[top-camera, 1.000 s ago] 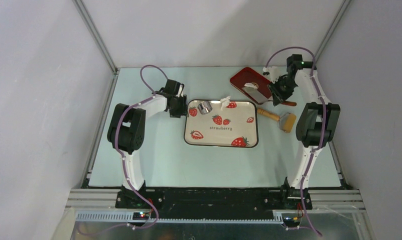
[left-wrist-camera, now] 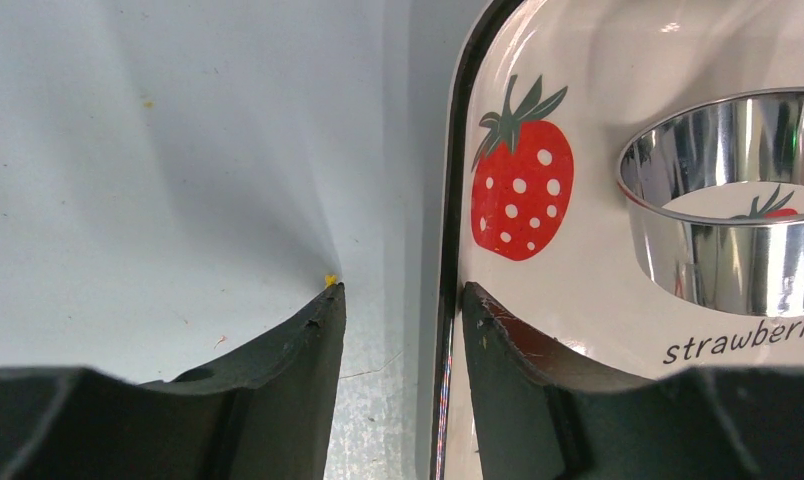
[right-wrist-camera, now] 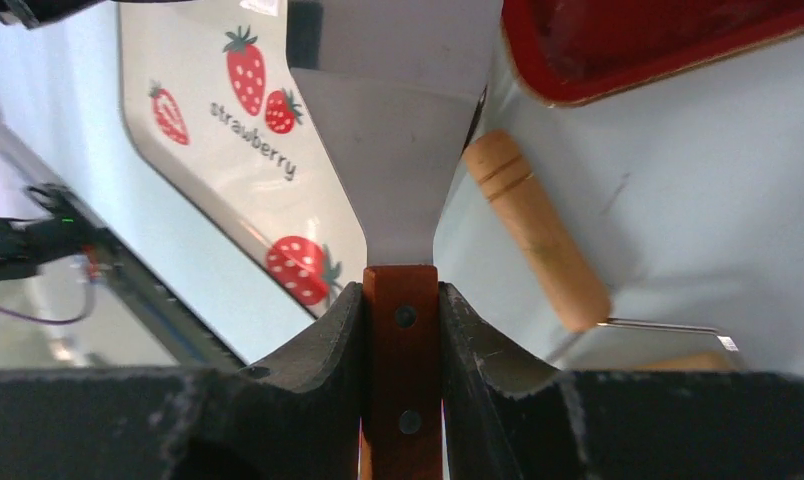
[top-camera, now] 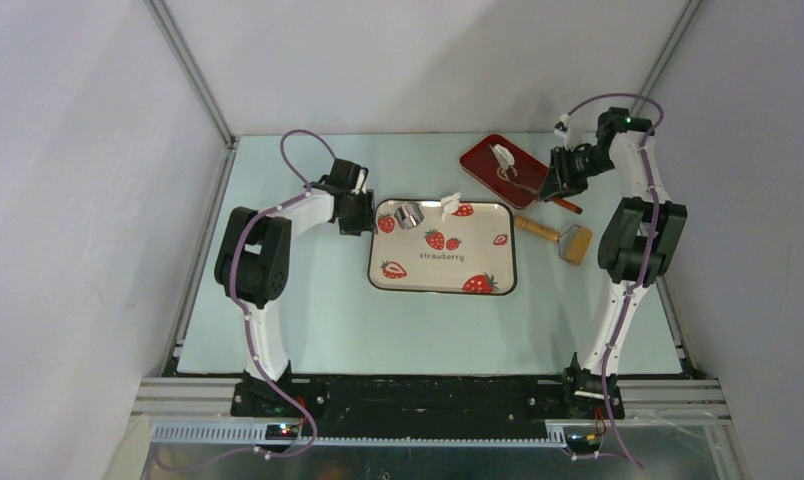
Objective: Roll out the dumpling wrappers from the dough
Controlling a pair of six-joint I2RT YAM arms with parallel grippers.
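My right gripper is shut on the wooden handle [right-wrist-camera: 403, 370] of a metal scraper [right-wrist-camera: 388, 150], held over the red tray [top-camera: 478, 160]; a white lump, probably dough, shows near its blade in the top view. My left gripper is open at the left rim of the strawberry tray [top-camera: 441, 275], its fingertips either side of that rim. A steel ring cutter [left-wrist-camera: 723, 260] and a small white piece [top-camera: 450, 205] lie on that tray. A roller with wooden handle [right-wrist-camera: 538, 230] lies right of the tray.
The table is clear along the front and on the left around my left arm. The red tray sits at the back right, close behind the roller. Walls bound the table at the back and both sides.
My right gripper and the scraper have shifted to the right and back, turning, with the white lump by the blade now higher in the top view. The left arm is unchanged.
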